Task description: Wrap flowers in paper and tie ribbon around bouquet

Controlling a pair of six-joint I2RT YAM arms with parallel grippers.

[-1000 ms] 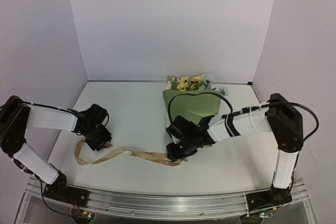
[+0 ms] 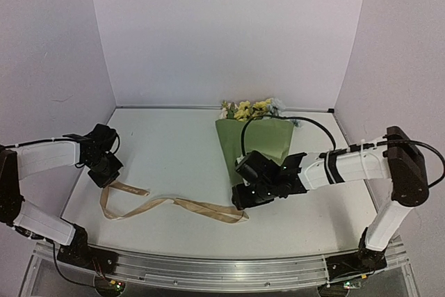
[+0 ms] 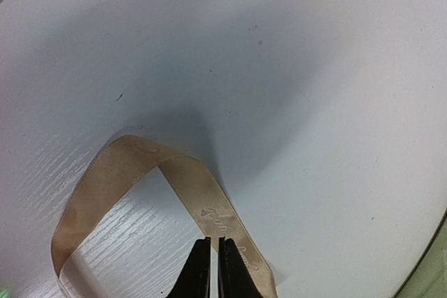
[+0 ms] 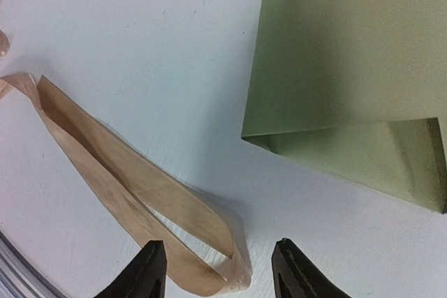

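A tan ribbon (image 2: pixel 205 209) lies loosely across the front left of the table, looped at its left end. The bouquet, fake flowers (image 2: pixel 254 109) in green wrapping (image 2: pixel 261 137), lies at the back right of centre. In the top view my left gripper (image 2: pixel 104 181) is over the ribbon's left bend. Its fingertips are close together in the left wrist view, with the ribbon (image 3: pixel 209 207) passing behind them and no fabric visibly pinched. My right gripper stands open above the ribbon's folded right end (image 4: pixel 234 270), which shows between its spread fingers.
The lower edge of the wrapping (image 4: pixel 293 130) is close to my right gripper. A metal rail (image 2: pixel 208 262) borders the front of the table, and walls rise on the other sides. The table's middle left is clear.
My left gripper has moved left and slightly up in the top view, uncovering more ribbon. My right gripper has shifted a little to the right. The bouquet has stayed put.
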